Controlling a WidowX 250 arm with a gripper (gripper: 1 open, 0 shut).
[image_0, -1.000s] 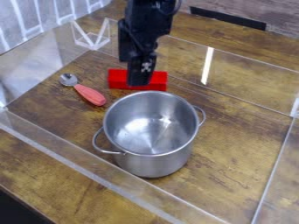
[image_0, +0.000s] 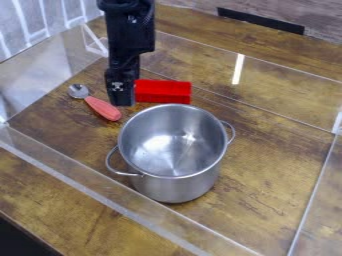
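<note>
My gripper (image_0: 120, 92) is open, its dark fingers lowered at the left end of a red block (image_0: 164, 92), just right of a spoon with a red handle (image_0: 102, 107). Whether the fingers touch the block is hard to tell. A large steel pot (image_0: 171, 160) with two side handles stands in front of them.
The wooden table (image_0: 267, 120) is clear to the right and front left. Clear plastic panels run along the left and front. A dark strip lies at the back right edge.
My gripper has moved left and lower, from over the red block to its left end. The pot, block and spoon have not visibly moved.
</note>
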